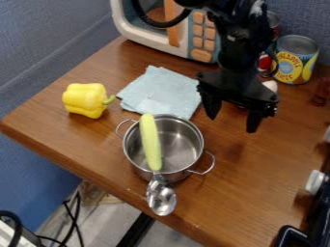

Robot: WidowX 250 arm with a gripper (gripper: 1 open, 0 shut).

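My black gripper (233,112) hangs over the right-middle of the wooden table, fingers pointing down and spread apart, with nothing visible between them. It is right of a light blue cloth (161,89) and above and right of a steel pot (186,152). A pale yellow-green elongated object (150,140) and a metal spoon (161,200) rest in and across the pot. A yellow pepper (85,99) lies at the left. A pale round item is partly hidden behind the gripper.
A yellow-labelled can (294,66) and a partly hidden red can stand at the back right, near a small brown bottle (321,95). A microwave (175,24) is at the back. A black appliance borders the right edge. The table's front left is clear.
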